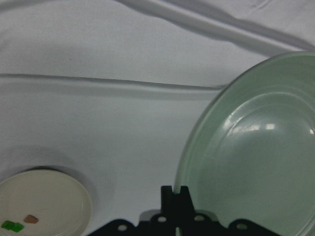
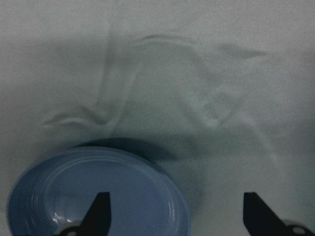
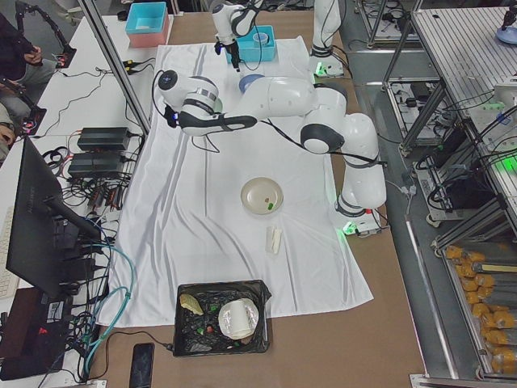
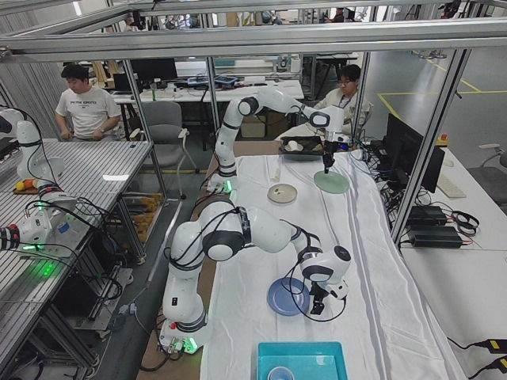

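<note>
My left gripper is shut on the rim of the green plate [image 1: 251, 147], which is at the far right of the cloth in the camera right view [image 4: 331, 182]. In the camera left view the arm mostly covers that plate. My right gripper stands open above the blue plate [image 2: 133, 191], also seen low in the camera right view, with the gripper [image 4: 318, 301] over its right side. A beige plate [image 3: 257, 192] holding small green and reddish pieces rests on the cloth.
A black lined bin [image 3: 202, 331] with assorted items sits at one end, a turquoise tray [image 4: 301, 348] with a blue cup at the other. Pale thin items [image 3: 273, 240] lie near the beige plate. A monitor [image 3: 32, 226] and cables line one side.
</note>
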